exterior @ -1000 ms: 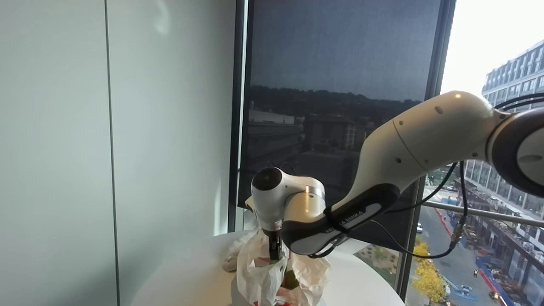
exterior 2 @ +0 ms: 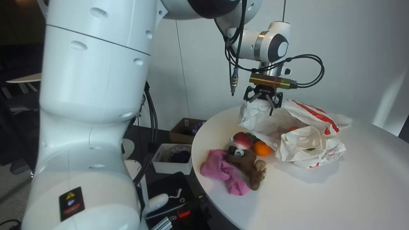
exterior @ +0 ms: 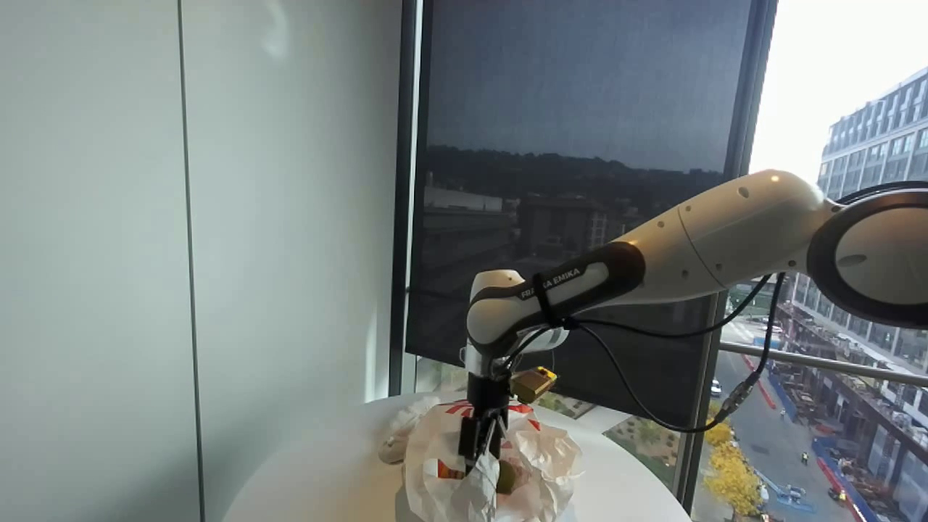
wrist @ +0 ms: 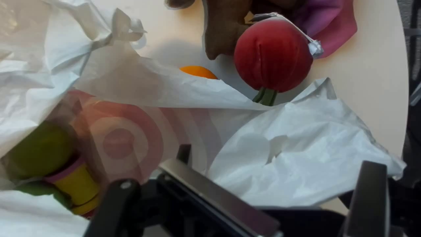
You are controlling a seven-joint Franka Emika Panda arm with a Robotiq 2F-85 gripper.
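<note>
My gripper [exterior 2: 263,100] stands open over the side of a crumpled white plastic bag [exterior 2: 309,143] with red print. In the wrist view, one finger [wrist: 225,199] slants across the bottom and the other finger [wrist: 367,197] is at the right. Bag plastic [wrist: 284,158] spreads below and between them; whether they touch it I cannot tell. Inside the bag are a green round item [wrist: 41,148] and a yellow tub [wrist: 77,183] with a purple rim. Exterior view 1 has the gripper [exterior: 483,439] close against the bag [exterior: 544,461], its tips partly hidden.
Outside the bag lie a red round plush [wrist: 274,55], an orange [exterior 2: 262,148], a brown plush [exterior 2: 247,164] and a pink cloth [exterior 2: 224,170], near the table edge. The front right of the white table [exterior 2: 337,195] is clear. Boxes [exterior 2: 172,159] stand on the floor.
The wrist has turned, and the gripper has shifted slightly right in exterior view 1. The bag's shape has changed, with red stripes now showing at its back.
</note>
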